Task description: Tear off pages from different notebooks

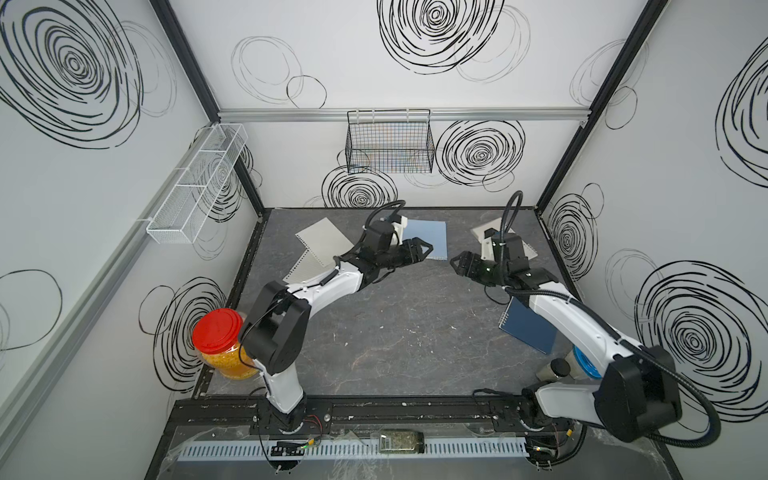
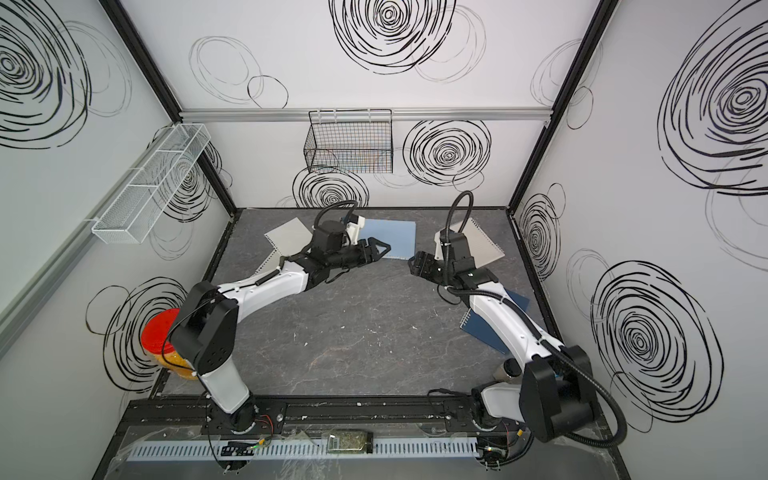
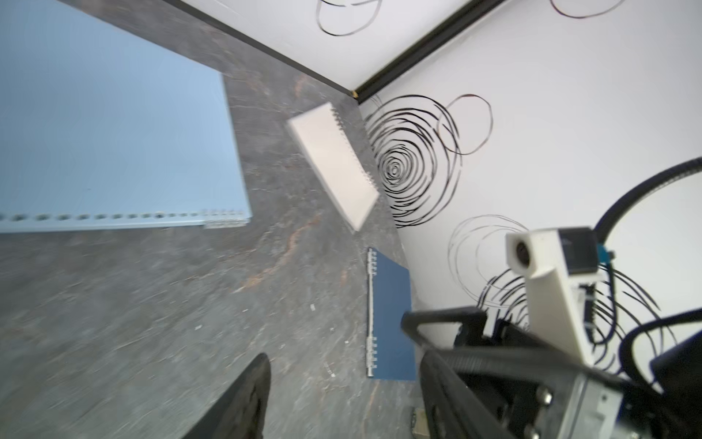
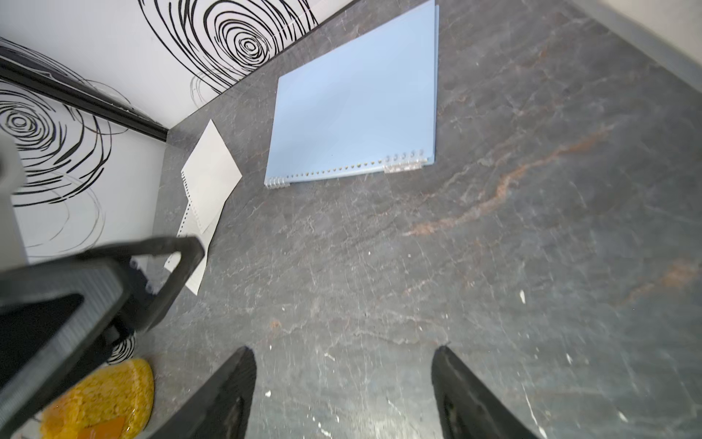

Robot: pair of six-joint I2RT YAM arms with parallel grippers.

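My left gripper is raised over the middle-back table, before the light blue notebook; it is open, nothing visible between its fingers. My right gripper stands open and empty to its right. Two white spiral pads lie overlapping at the back left. A cream notebook lies at the back right, a dark blue one on the right, partly behind the right arm in the top views.
A red-lidded jar stands at the front left, a dark cylinder at the front right. Wire baskets hang on the back and left walls. The middle of the table is bare.
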